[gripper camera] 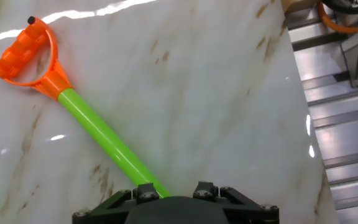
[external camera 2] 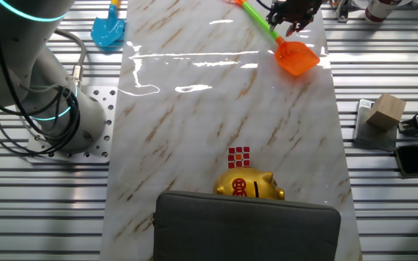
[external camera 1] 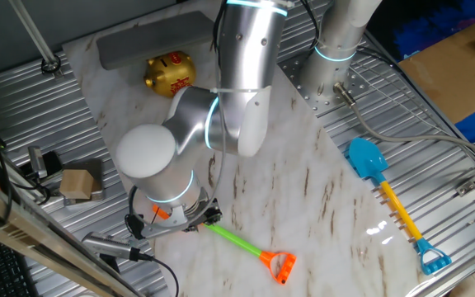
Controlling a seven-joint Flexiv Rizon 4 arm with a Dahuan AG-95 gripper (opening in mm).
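Observation:
A toy shovel lies on the marble-patterned board, with an orange scoop (external camera 2: 296, 58), a green shaft (gripper camera: 107, 137) and an orange D-shaped handle (external camera 1: 279, 266). My gripper is open, its two black fingertips set apart at the bottom of the wrist view. The shaft runs in under the left fingertip, and the scoop end is hidden there by the gripper. From exterior view 2, the gripper appears over the shaft just by the scoop; whether it touches the shovel I cannot tell.
A blue and yellow shovel (external camera 1: 396, 205) lies along the board's right edge. At the far end are a gold piggy bank (external camera 2: 251, 184), a Rubik's cube (external camera 2: 239, 157) and a dark grey case (external camera 2: 245, 230). A wooden block (external camera 1: 77, 184) sits off the board. The board's middle is clear.

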